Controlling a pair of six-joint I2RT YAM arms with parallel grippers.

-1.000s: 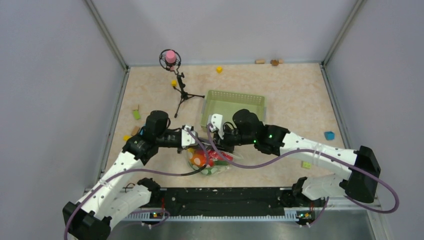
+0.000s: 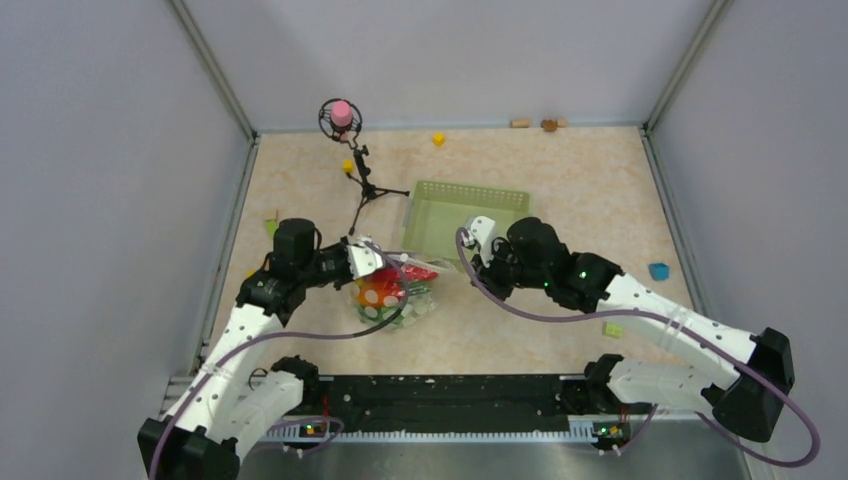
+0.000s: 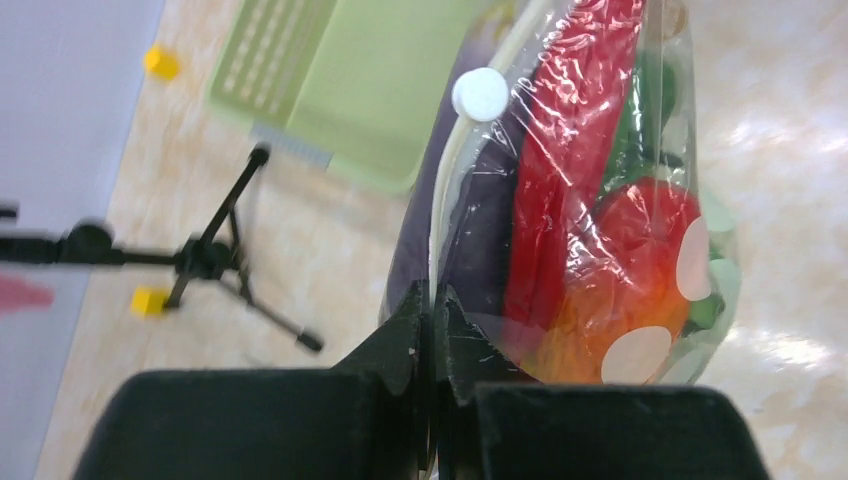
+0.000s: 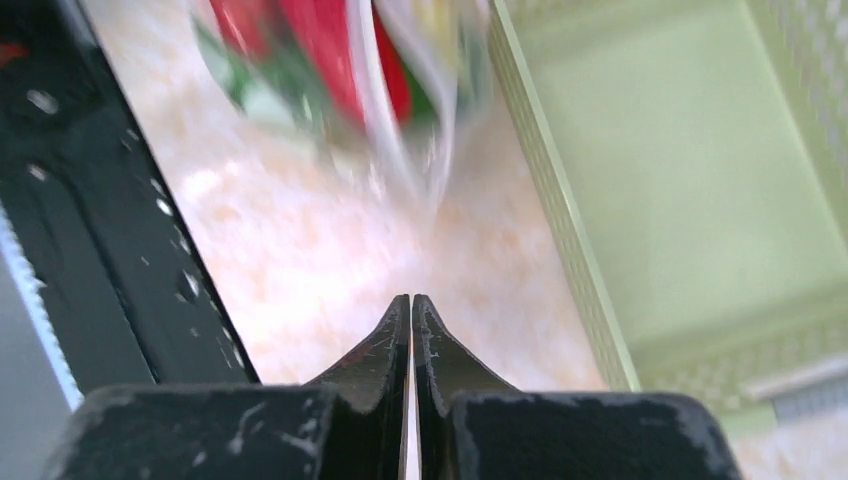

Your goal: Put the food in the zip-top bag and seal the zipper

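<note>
A clear zip top bag (image 2: 395, 295) holding red, orange and green food hangs from my left gripper, which is shut on its zipper edge (image 3: 450, 160), where a white slider (image 3: 479, 94) shows. In the left wrist view the bag fills the right middle. My right gripper is shut, to the right of the bag in the top view; nothing shows between its fingertips, and the blurred bag (image 4: 330, 60) lies beyond them in the right wrist view.
A green basket (image 2: 465, 205) stands behind the bag. A black tripod (image 2: 365, 190) is at the back left. Small blocks, including a blue one (image 2: 659, 271), lie near the table's edges. The table's right part is mostly clear.
My left gripper has moved left with the bag. My right gripper has moved right, away from the left one and the bag.
</note>
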